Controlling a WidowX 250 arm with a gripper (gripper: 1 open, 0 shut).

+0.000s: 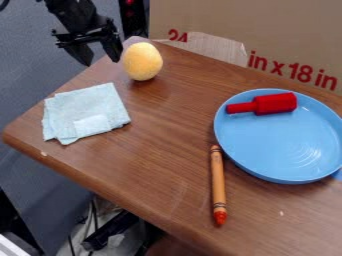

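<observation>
My black gripper hangs at the top left, over the far left edge of the table, with its fingers apart and nothing visible between them. Below it a folded pale blue cloth lies on the wooden table. A yellow round object sits just right of the gripper, apart from it.
A blue plate on the right holds a red cylindrical object with a handle. An orange crayon lies left of the plate. A large cardboard box stands at the back. The middle of the table is clear.
</observation>
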